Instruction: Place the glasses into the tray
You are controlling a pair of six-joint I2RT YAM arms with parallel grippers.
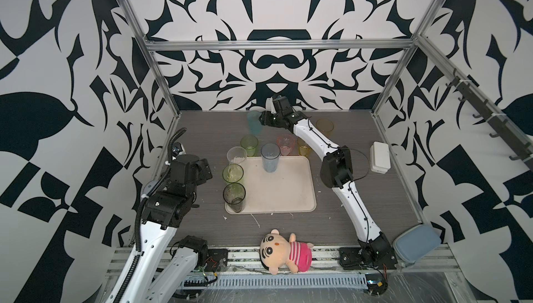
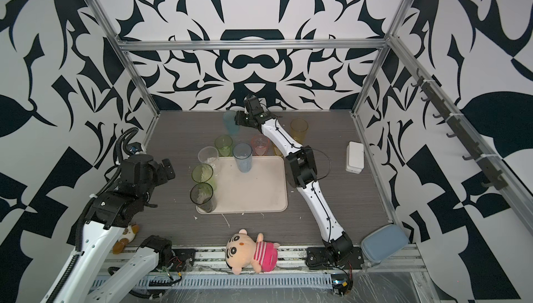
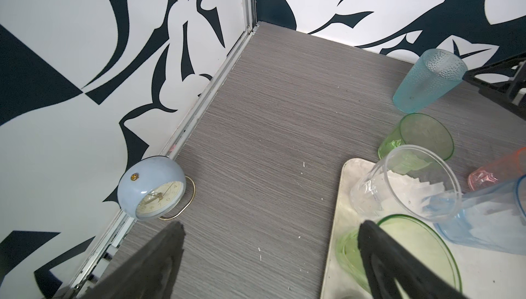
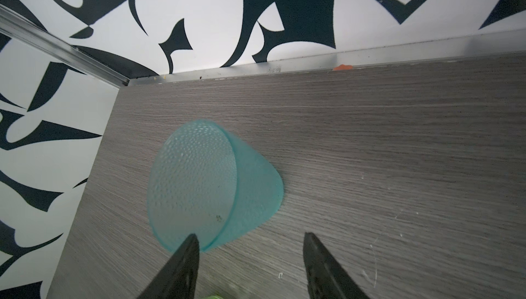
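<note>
A beige tray [image 1: 280,192] holds a dark glass [image 1: 234,196], a green glass [image 1: 233,172], a clear glass [image 3: 400,184] and a blue glass [image 1: 270,157]. Behind it stand another green glass [image 1: 249,144], a pink glass [image 1: 286,144] and amber glasses [image 2: 298,131], one partly hidden by my arm. My right gripper is open at the back, just beside the textured teal glass [image 4: 241,184], nothing between its fingers. My left gripper is open at the left of the tray, empty.
A blue clock [image 3: 150,186] lies by the left wall. A white box [image 1: 379,157] is at the right, a blue case [image 1: 415,243] at front right, a doll [image 1: 286,252] along the front edge. The back-left table area is clear.
</note>
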